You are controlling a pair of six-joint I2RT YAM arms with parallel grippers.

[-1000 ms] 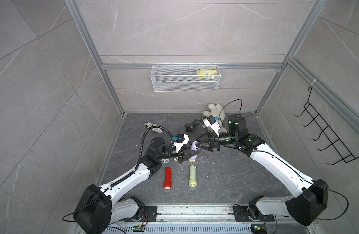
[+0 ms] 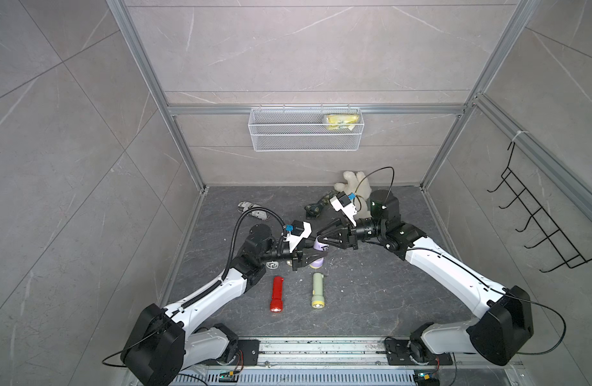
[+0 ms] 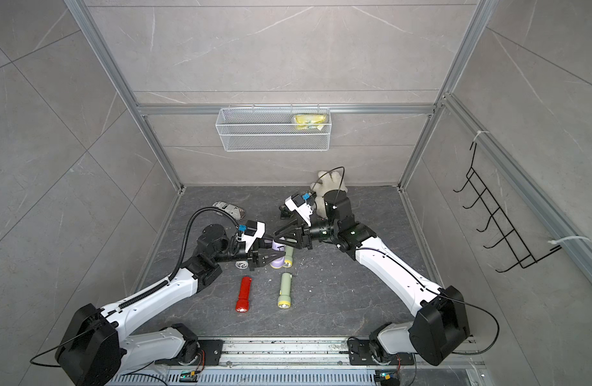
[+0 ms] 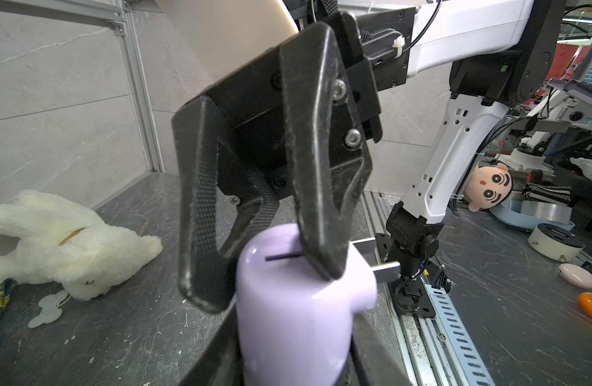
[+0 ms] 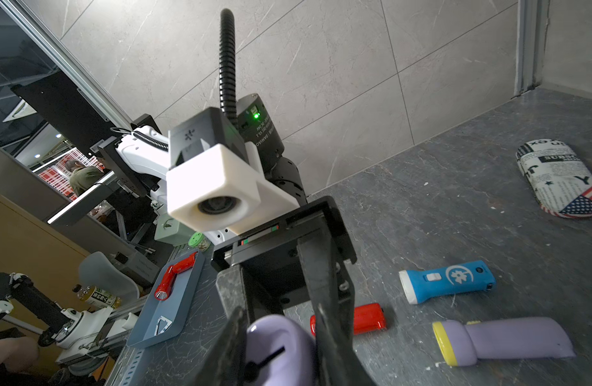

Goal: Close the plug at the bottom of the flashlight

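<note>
A lilac flashlight (image 4: pixel 289 328) is gripped upright by my left gripper (image 2: pixel 316 254), with a slotted end up and a small piece sticking out from its side in the left wrist view. My right gripper (image 2: pixel 324 235) is over that top end, part open, one finger (image 4: pixel 318 193) across the top by the slot and the other at its side; whether they touch is unclear. In the right wrist view the flashlight's top (image 5: pixel 279 347) sits between blurred fingers.
Red (image 2: pixel 277 292) and pale green (image 2: pixel 318 289) flashlights lie in front. Blue (image 5: pixel 447 283) and purple-yellow (image 5: pixel 502 337) ones lie nearby. A white plush toy (image 4: pixel 96 257) and a printed case (image 5: pixel 556 177) are farther back; a wire basket (image 2: pixel 305 128) hangs behind.
My right arm has shifted slightly left in the top left view, bringing its gripper closer over the flashlight's top. My left arm shows almost no change.
</note>
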